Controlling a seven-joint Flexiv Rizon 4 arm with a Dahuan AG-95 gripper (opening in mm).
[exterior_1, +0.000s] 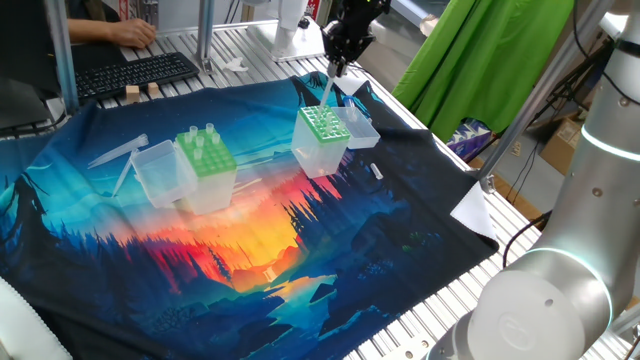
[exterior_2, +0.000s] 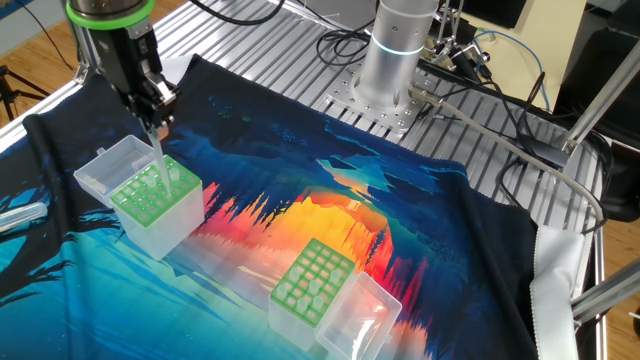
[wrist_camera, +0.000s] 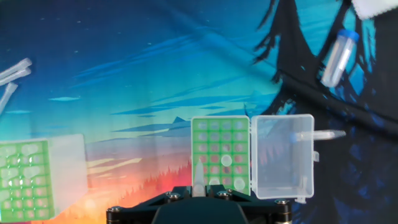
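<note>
A clear pipette tip (exterior_2: 158, 155) is held point-down with my gripper (exterior_2: 155, 118) shut on its upper end. The tip's lower end is at the green top of one tip box (exterior_1: 320, 155); whether it has entered a hole cannot be told. In the wrist view, the held tip (wrist_camera: 198, 179) lies over the left part of that box's green grid (wrist_camera: 214, 138), where a few other tips stand in holes near the front. The second tip box (exterior_1: 208, 185) also has a green grid, with several tips standing in it. The wrist view hides the fingers' ends.
Both boxes have clear lids folded open, one lid (wrist_camera: 283, 155) beside the near grid. Loose tips (exterior_1: 118, 152) lie on the printed cloth, and a blue-capped tube (wrist_camera: 340, 58) lies at its dark side. The cloth's middle is free.
</note>
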